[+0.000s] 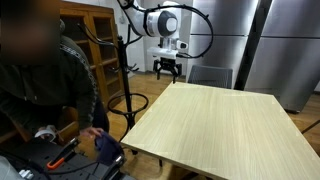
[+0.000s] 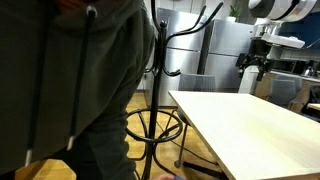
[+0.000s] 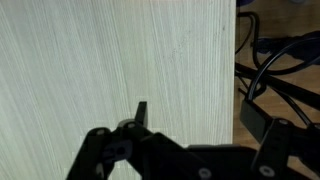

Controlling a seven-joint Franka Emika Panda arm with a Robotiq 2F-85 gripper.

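Note:
At the far end of the pale wooden table (image 1: 215, 125), the white arm carries my black gripper (image 1: 166, 68). Exterior view 2 shows the same gripper (image 2: 252, 68) high at the right, above the table's far part. From the wrist, my gripper stands open, its two fingers wide apart, and only bare wood grain and the table edge show between and beyond them. No object lies on the visible tabletop. A dark blue cloth (image 1: 108, 150) hangs by the person's hand near the table's front left corner.
A person in dark clothes (image 1: 75, 75) is close to the left side of the table. A black coat stand (image 1: 127, 75) rises beside it, and a grey chair (image 1: 210, 77) is behind. Black cables (image 3: 275, 70) run beyond the table's edge in the wrist view.

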